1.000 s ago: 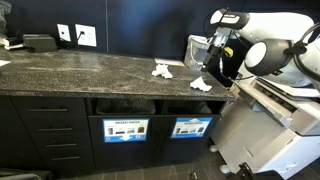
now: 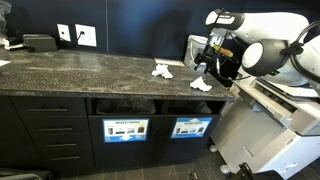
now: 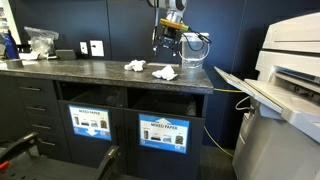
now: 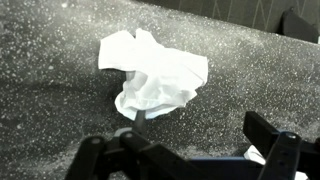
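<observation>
Two crumpled white papers lie on the dark speckled counter: one farther back (image 2: pixel 162 71), the other near its front edge (image 2: pixel 201 84). My gripper (image 2: pixel 203 63) hangs above the counter close to them, touching neither as far as shows. In the wrist view a white paper (image 4: pixel 165 72) spreads out ahead of the open gripper, nothing between its fingers. Part of another white paper (image 4: pixel 256 155) peeks out beside the right finger, which hides much of it. Exterior view 2 has both papers, below the gripper (image 3: pixel 163 43).
The counter (image 2: pixel 80 75) is largely clear to the left. Under it are two open bays with blue "mixed paper" signs (image 2: pixel 125 130). A large whitish machine (image 3: pixel 285 95) stands at the right, and a wall rises behind the counter.
The gripper has swung slightly left and toward the papers in exterior view 1. Both papers lie where they were.
</observation>
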